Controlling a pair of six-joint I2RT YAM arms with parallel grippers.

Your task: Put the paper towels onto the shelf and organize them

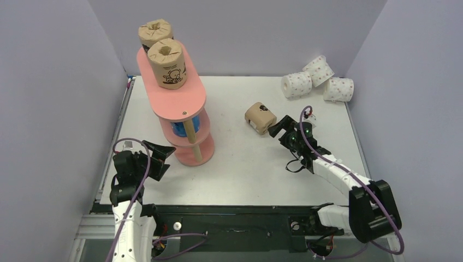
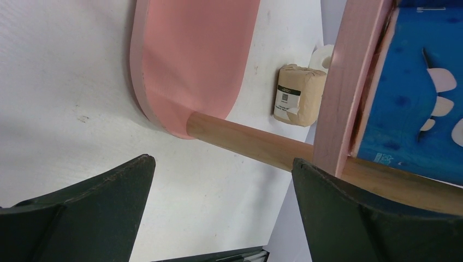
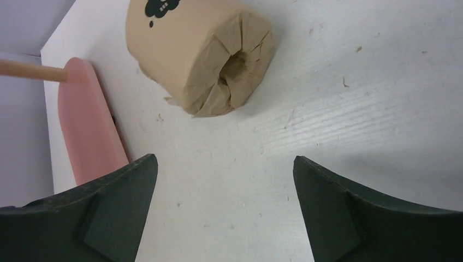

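On the table, right of the shelf, a brown paper-wrapped roll [image 1: 260, 118] lies on its side. My right gripper [image 1: 275, 129] is open just right of that roll; in the right wrist view the roll [image 3: 180, 49] sits beyond the fingertips, and only bare table shows between them. The pink tiered shelf [image 1: 180, 101] carries two upright brown rolls [image 1: 168, 65] on its top board. A blue package [image 1: 187, 126] occupies a lower tier. Left of the shelf's front end, my left gripper [image 1: 172, 158] stands open, with nothing held; its wrist view shows the wooden post [image 2: 245, 139] past its fingers.
Several white patterned rolls [image 1: 296, 85] lie at the back right corner. Walls close in the table at the back and both sides. The front middle of the table [image 1: 251, 174] is clear.
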